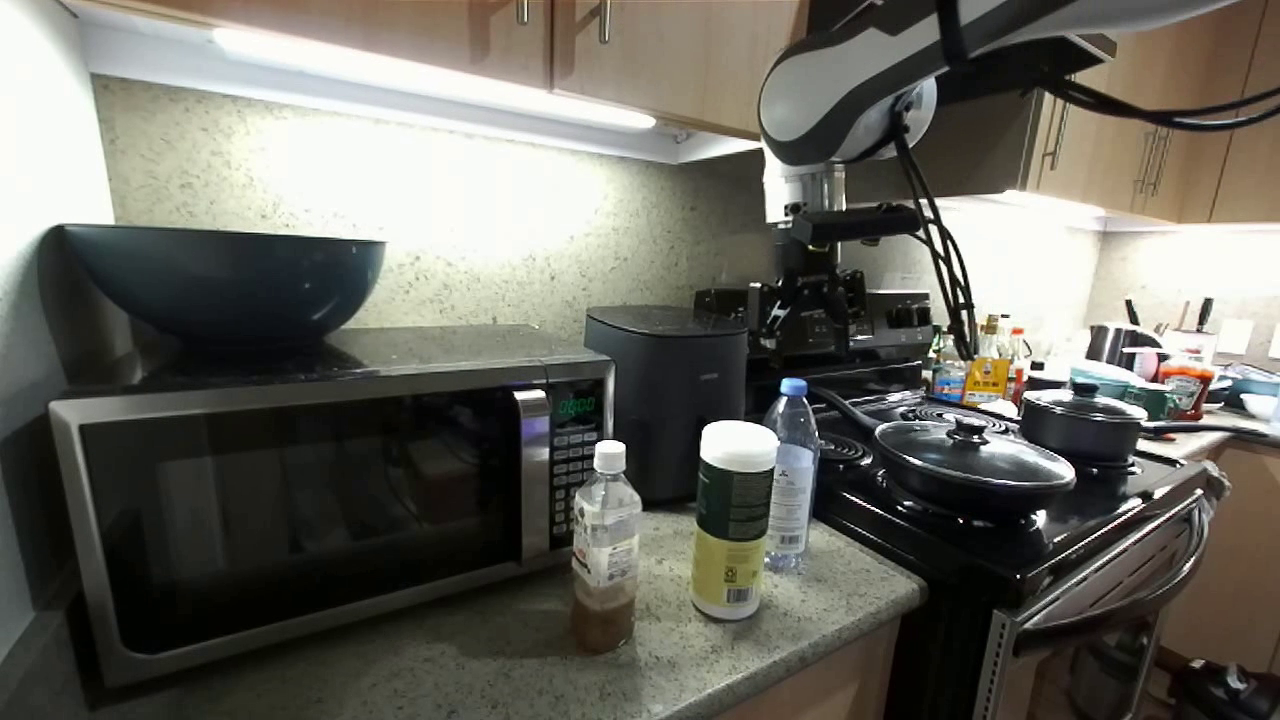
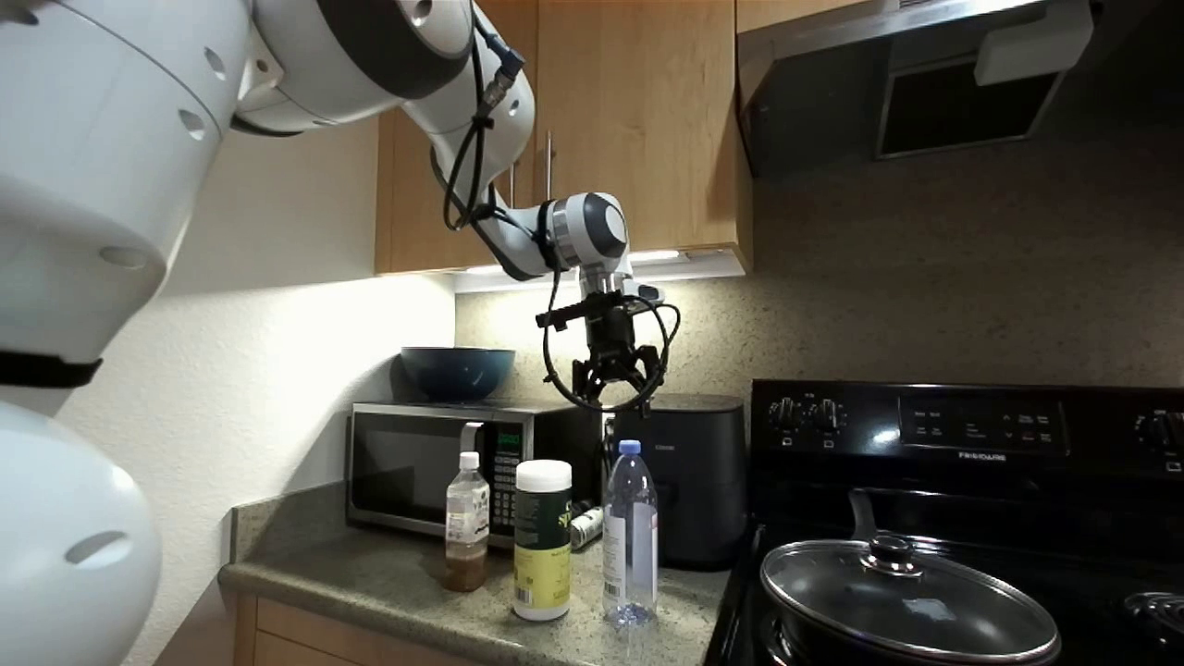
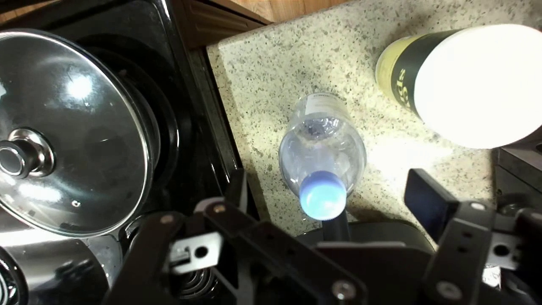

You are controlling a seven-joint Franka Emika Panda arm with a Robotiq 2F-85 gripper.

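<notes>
A clear plastic bottle with a blue cap (image 3: pixel 323 195) stands upright on the counter. In exterior view 1 the same bottle (image 1: pixel 791 480) is partly behind a white-lidded wipes canister (image 1: pixel 733 516). My gripper (image 2: pixel 617 390) hangs in the air, above the height of the bottle's cap. It is open, its fingers (image 3: pixel 432 203) wide apart and nothing held between them. From the wrist, the blue cap appears between the two fingers but clear of both. A smaller bottle of brown liquid (image 1: pixel 606 552) with a white cap stands left of the canister.
A black air fryer (image 2: pixel 683 477) stands behind the bottles, beside a microwave (image 1: pixel 324 504) topped by a dark blue bowl (image 1: pixel 222 282). Right of the counter, a lidded pan (image 1: pixel 972 462) sits on the black stove. The counter's front strip (image 3: pixel 264 66) is bare.
</notes>
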